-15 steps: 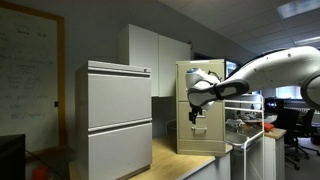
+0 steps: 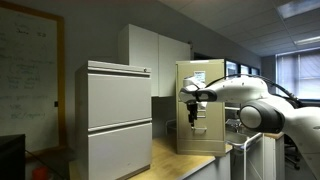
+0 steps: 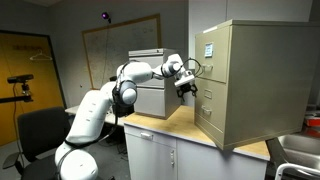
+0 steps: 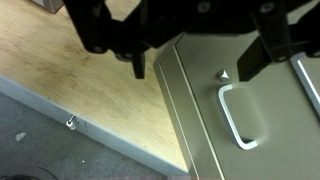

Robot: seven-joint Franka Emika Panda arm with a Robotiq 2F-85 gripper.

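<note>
A beige filing cabinet [image 3: 240, 85] stands on the wooden counter, its drawer fronts facing my gripper [image 3: 183, 94]. In the wrist view, the open gripper has its dark fingers [image 4: 135, 60] wide apart, with nothing between them. Below and between them, a drawer front shows a silver pull handle [image 4: 231, 118] and a small lock beside it. That handle stays clear of the fingers. Seen from exterior view 1, the gripper [image 2: 192, 120] hangs in front of the beige cabinet [image 2: 215, 72], near its drawer handles.
Opposite stands a white two-drawer cabinet [image 2: 118, 120]. Bare wooden counter [image 3: 182, 122] lies between the cabinets, with its front edge towards the arm's base. White wall cupboards [image 2: 155, 48] hang behind. Grey carpet [image 4: 30, 145] lies below the counter edge.
The arm's rear links have swung lower and further into view on the right. The gripper has shifted only slightly in front of the beige cabinet. Both cabinets look unchanged.
</note>
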